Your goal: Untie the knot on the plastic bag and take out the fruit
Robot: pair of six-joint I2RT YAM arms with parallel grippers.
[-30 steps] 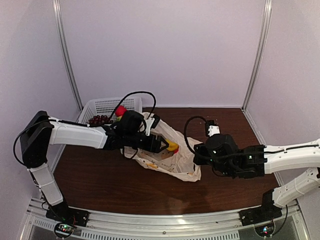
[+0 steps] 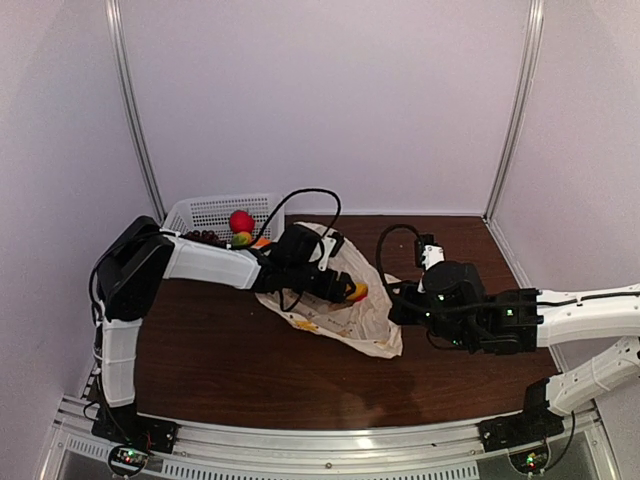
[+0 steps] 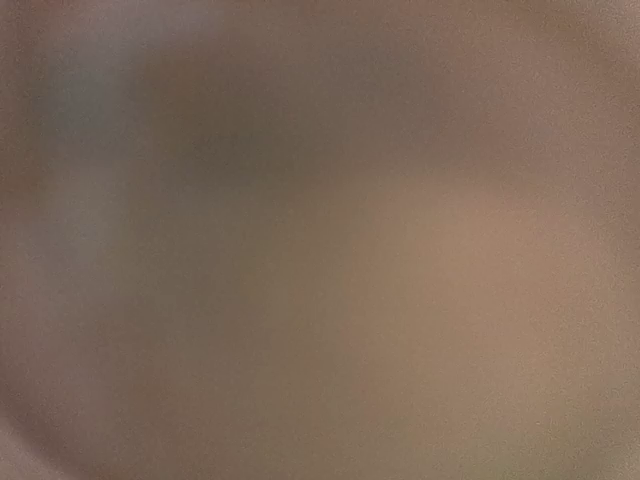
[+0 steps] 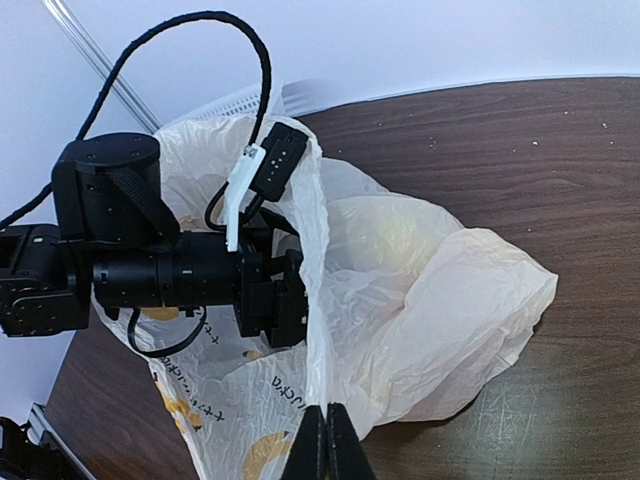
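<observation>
An opened plastic bag (image 2: 370, 330) lies on the table. My left gripper (image 2: 340, 290) reaches into it, over a yellow-and-red fruit (image 2: 356, 294); its fingers are mostly hidden, and the left wrist view is a blur. In the right wrist view the left gripper is inside the bag (image 4: 470, 320), behind its raised edge. My right gripper is shut at that upright edge of the bag; whether film is between its fingertips is hard to tell.
A white basket (image 2: 190, 215) at the back left holds a red fruit (image 2: 241, 221), dark grapes and other fruit. Bare table (image 2: 220, 360) shows at the front and back right.
My left gripper has moved right, deeper into the bag toward the yellow fruit. The right arm shifted slightly.
</observation>
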